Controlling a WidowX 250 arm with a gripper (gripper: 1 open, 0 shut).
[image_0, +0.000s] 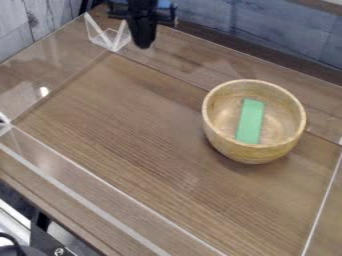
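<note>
My gripper (142, 42) is at the top of the view, dark and small over the back of the wooden table, apparently shut, with nothing visible held. A wooden bowl (218, 115) stands on the right of the table with a green block (250, 121) lying inside it.
The wooden table (120, 150) is clear across its middle and front. Whitish clear shapes or markings (107, 36) show near the back left, too faint to identify. The table's edge runs along the lower left.
</note>
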